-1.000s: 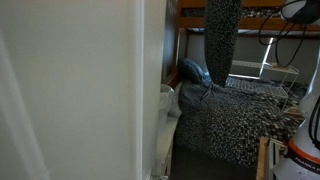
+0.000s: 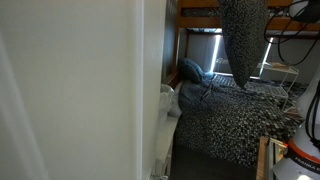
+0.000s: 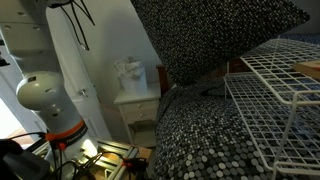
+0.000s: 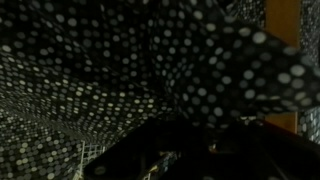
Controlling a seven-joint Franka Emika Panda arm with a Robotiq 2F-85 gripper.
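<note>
A black cloth with pale dots (image 2: 243, 38) hangs from above in exterior view 1, its lower end tapering to a point. In exterior view 2 the same dotted cloth (image 3: 215, 35) spreads wide across the top of the picture. Dotted fabric (image 4: 215, 65) fills most of the wrist view, bunched and folded toward my gripper. The dark fingers are shut on the cloth at the bottom of that view, and the exact pinch point is hard to make out. Both exterior views leave the gripper out of frame.
Below lies a bed with a similar dotted cover (image 2: 225, 125); a dark pillow (image 2: 190, 70) rests at its far end. A white wire rack (image 3: 285, 105) stands on the right in exterior view 2, a white nightstand (image 3: 138, 108) behind. A pale wall (image 2: 70, 90) blocks much of exterior view 1.
In exterior view 1 the hanging cloth has swung right and has become broader. The arm at the upper right has shifted slightly.
</note>
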